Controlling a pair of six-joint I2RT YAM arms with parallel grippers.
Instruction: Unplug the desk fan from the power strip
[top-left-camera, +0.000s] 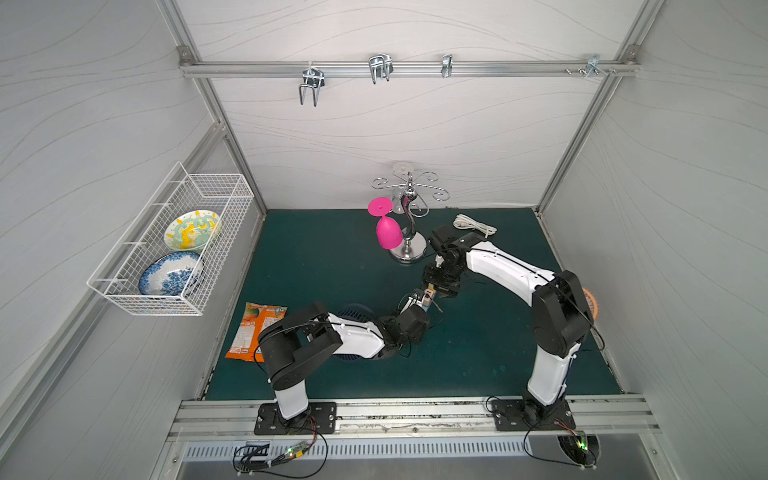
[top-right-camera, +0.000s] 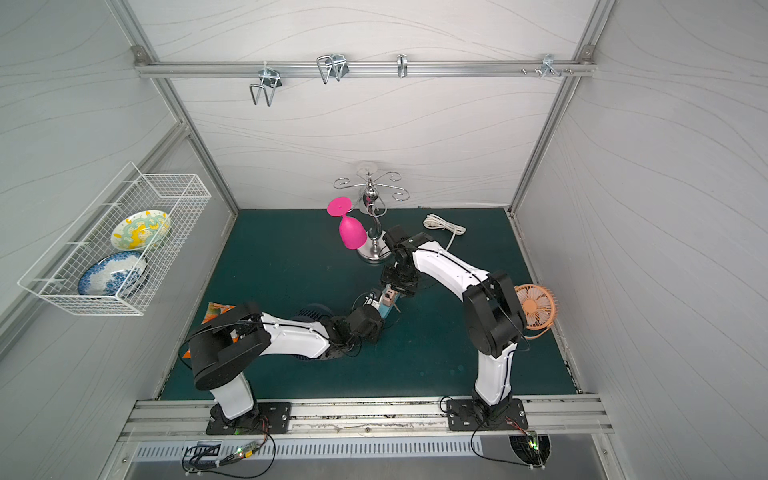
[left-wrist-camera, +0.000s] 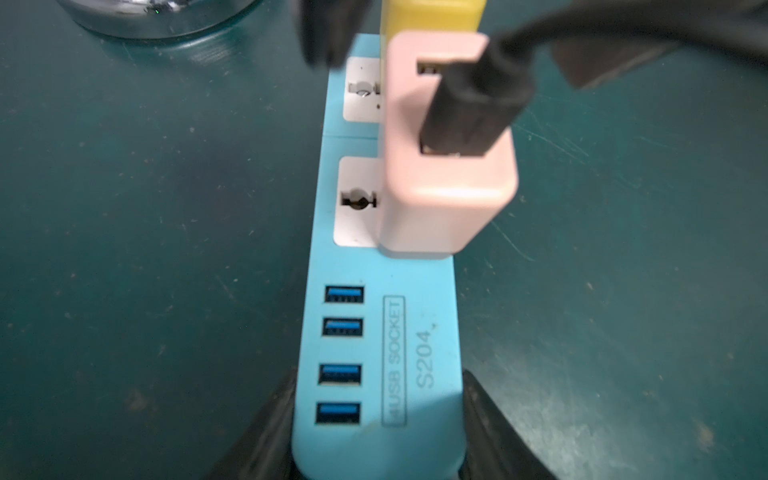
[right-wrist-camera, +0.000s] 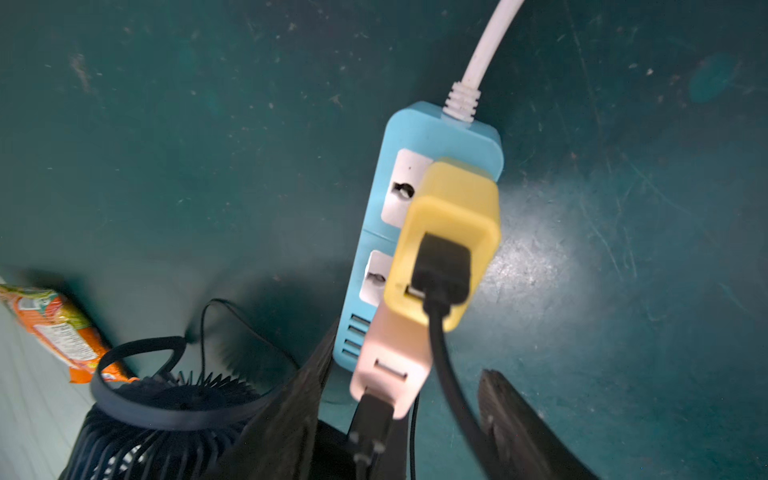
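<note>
A light-blue power strip (right-wrist-camera: 456, 134) lies on the green table, its near end between the fingers of my left gripper, which is shut on it. A pink adapter (left-wrist-camera: 448, 188) and a yellow adapter (right-wrist-camera: 452, 196) sit side by side in its sockets, each with a black USB plug and cable. Above the adapters my right gripper stands part open, nothing clamped; in its own view the pink adapter and the yellow one's black cable (right-wrist-camera: 444, 360) show between its fingers. An orange fan (top-right-camera: 536, 306) stands at the right. Which cable is the fan's cannot be told.
A dark, cage-like round object (right-wrist-camera: 164, 432) stands under the left arm, near an orange snack bag (top-left-camera: 256, 329). Behind the strip are a chrome stand (top-left-camera: 409, 249) with a pink goblet (top-left-camera: 389, 233) and a coiled white cord (top-left-camera: 473, 225). The front right table is clear.
</note>
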